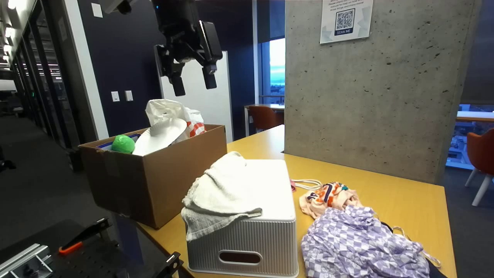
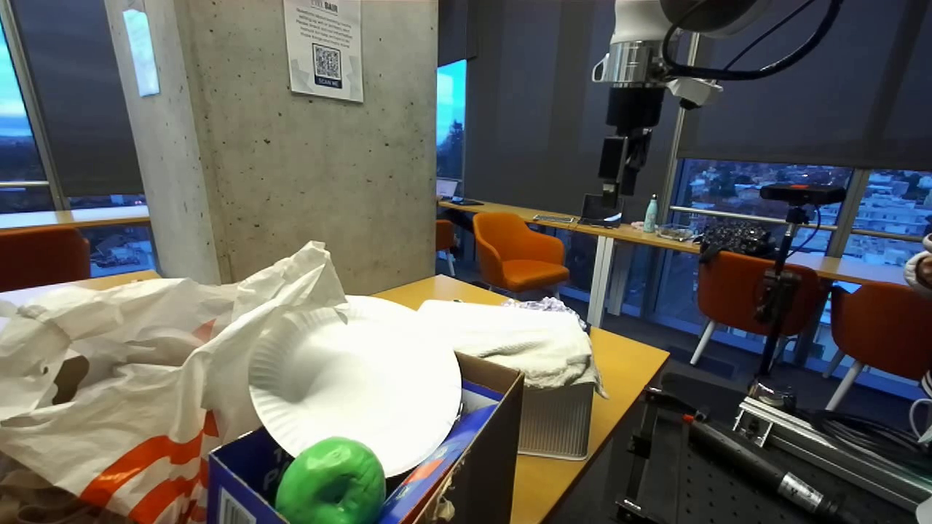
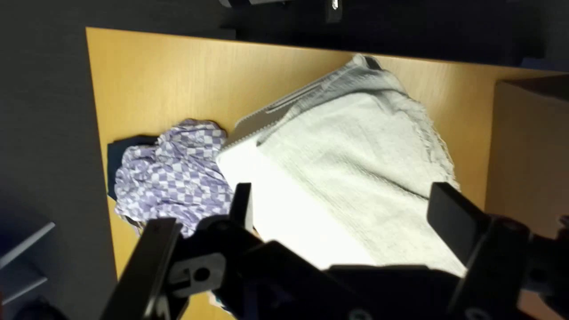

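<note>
My gripper (image 1: pixel 194 88) hangs open in the air, well above the table, with nothing between its fingers. A white towel (image 1: pixel 222 190) is draped over one side of a white ribbed box (image 1: pixel 273 185), part of it hanging down the front wall. Seen from the wrist, the towel (image 3: pixel 362 149) lies below the fingers, and the bare top of the box (image 3: pixel 298 213) shows beside it. A purple checkered cloth (image 3: pixel 176 176) is crumpled on the table next to the box. Behind that cloth in exterior view 1 lies a peach patterned cloth (image 1: pixel 331 199).
A cardboard box (image 1: pixel 185 176) stands beside the white box, holding a green ring-shaped object (image 2: pixel 332 485), a white paper plate (image 2: pixel 384 375) and a white bag (image 2: pixel 175 349). A concrete pillar (image 1: pixel 379 92) rises behind the table. Bare wood (image 3: pixel 176 80) shows along one table edge.
</note>
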